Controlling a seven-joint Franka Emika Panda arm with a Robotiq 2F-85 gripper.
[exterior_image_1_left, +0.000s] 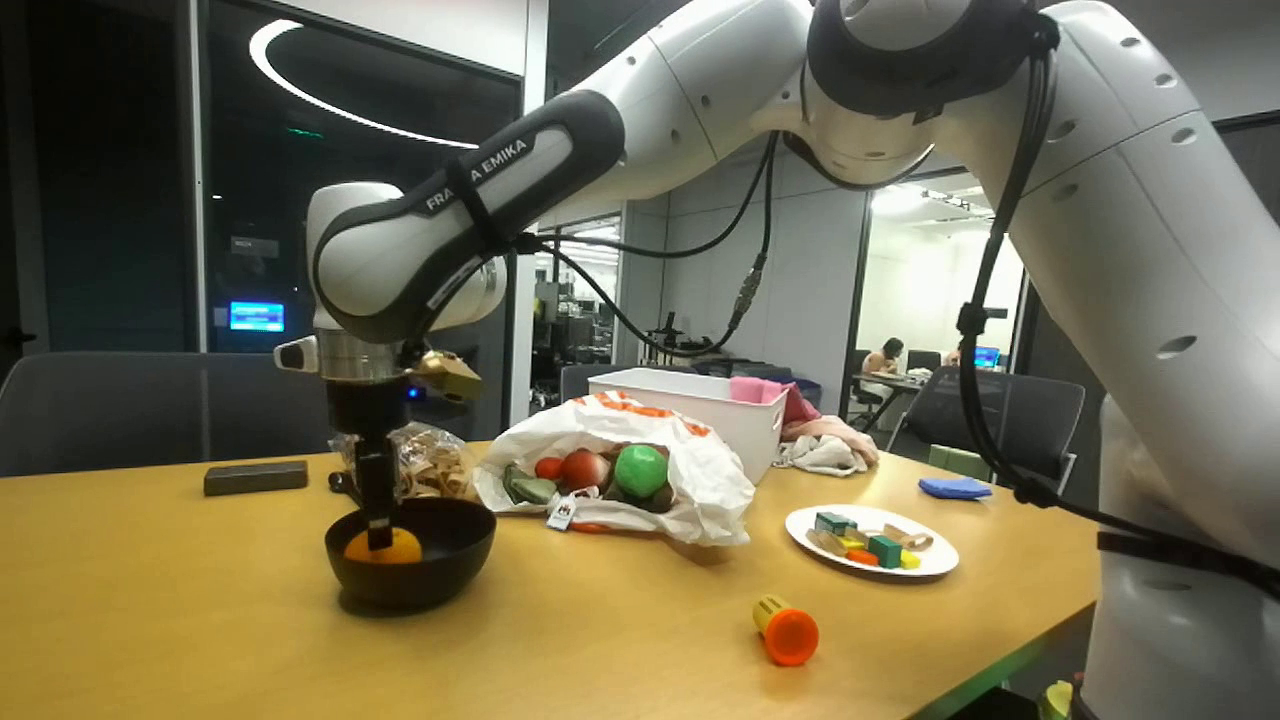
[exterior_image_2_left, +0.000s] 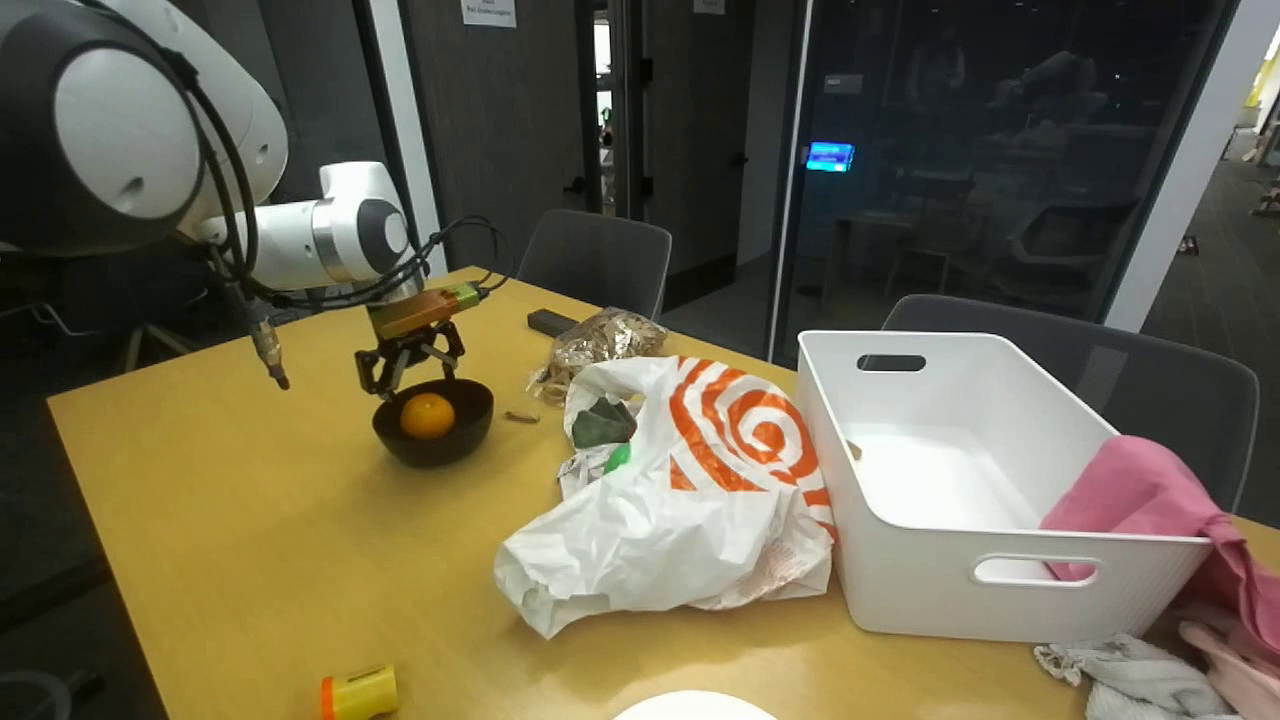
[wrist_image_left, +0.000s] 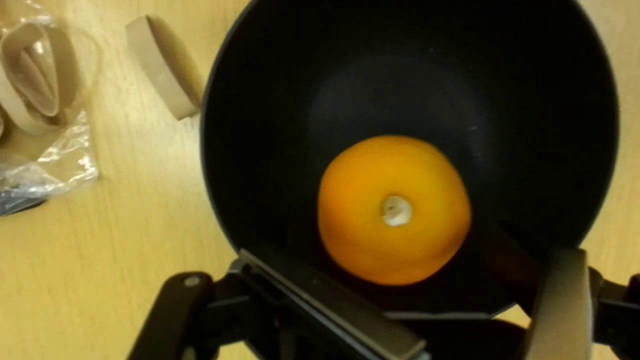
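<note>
An orange fruit (exterior_image_1_left: 402, 547) rests inside a black bowl (exterior_image_1_left: 446, 564) on the left part of the table. The wrist view shows the orange (wrist_image_left: 393, 210) whole, its pale stem end facing up, against the dark inside of the bowl (wrist_image_left: 396, 90). My gripper (exterior_image_2_left: 416, 377) points down over the bowl, open, its two fingers apart. In exterior view 1 the fingers (exterior_image_1_left: 379, 480) overlap the orange and reach below the rim line. From the wrist, the fingers (wrist_image_left: 564, 312) appear on the near side of the orange, with no object held between them.
Beside the bowl are a clear bag of tan pieces (exterior_image_2_left: 606, 342) and a loose tan strip (wrist_image_left: 159, 69). A white plastic bag (exterior_image_1_left: 708, 492) with produce, a white bin (exterior_image_2_left: 936, 576), a plate of blocks (exterior_image_1_left: 804, 528) and a yellow-orange container (exterior_image_1_left: 786, 632) stand farther off. The front left table is clear.
</note>
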